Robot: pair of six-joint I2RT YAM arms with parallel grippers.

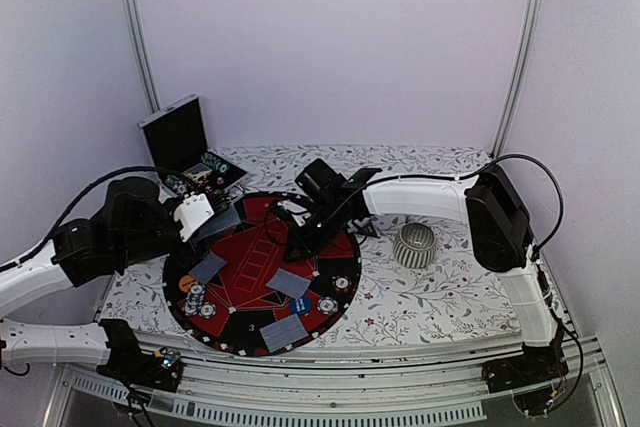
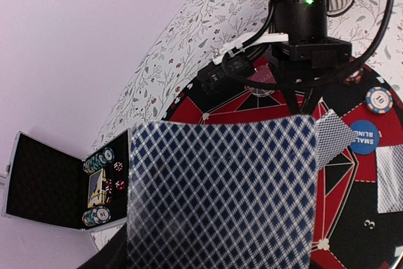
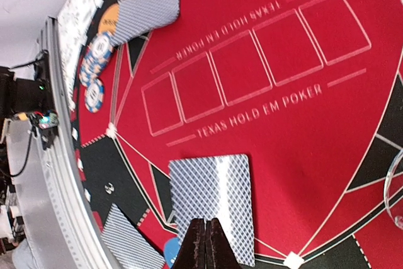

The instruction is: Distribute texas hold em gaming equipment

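A blue-checked card deck [image 2: 220,193] fills the lower middle of the left wrist view, its back facing the camera. My left gripper [image 1: 210,231] is shut on it above the mat's left side. On the red and black poker mat [image 1: 238,272], a card [image 3: 217,196] lies flat beside the blue small blind chip [image 2: 364,137]. My right gripper is shut above that card, nothing visible between its fingers. Another card pair [image 1: 284,333] rests at the mat's near edge, and one more [image 1: 208,268] at its left beside an orange chip [image 3: 108,18].
The open case [image 1: 178,137] with chips and dice stands at the back left. A ribbed cup [image 1: 414,245] is right of the mat. Chip stacks [image 1: 195,297] sit at the mat's left edge. Floral tablecloth [image 1: 440,302] lies clear at the right front.
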